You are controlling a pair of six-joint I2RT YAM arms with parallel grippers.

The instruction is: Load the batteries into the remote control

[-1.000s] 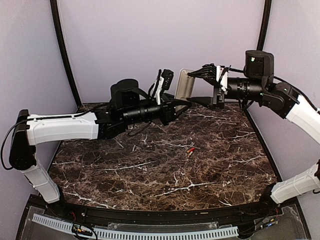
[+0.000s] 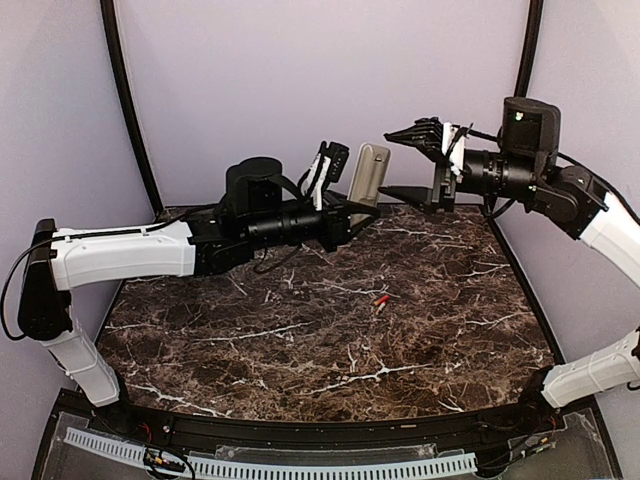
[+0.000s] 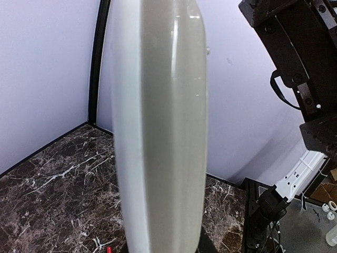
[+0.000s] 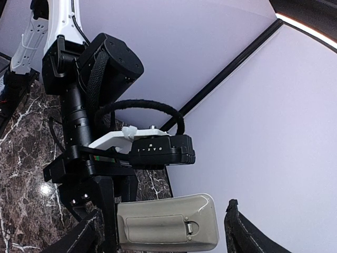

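Observation:
The pale grey remote control stands nearly upright above the table, with my left gripper shut on its lower end. In the left wrist view the remote fills the middle, seen along its edge. Its back faces the right wrist camera, where a rectangular battery cover with a small latch at one end sits in place. My right gripper is open beside the remote, its fingers apart and holding nothing. Two small batteries, one red and one pale, lie close together on the table.
The dark marbled table is otherwise bare, with wide free room around the batteries. Pale walls with dark corner posts enclose the back and sides. Both arms meet closely above the table's rear part.
My right gripper was close against the remote's upper part about a second ago; it has since drawn back to the right. The remote has shifted slightly, and the batteries have not moved.

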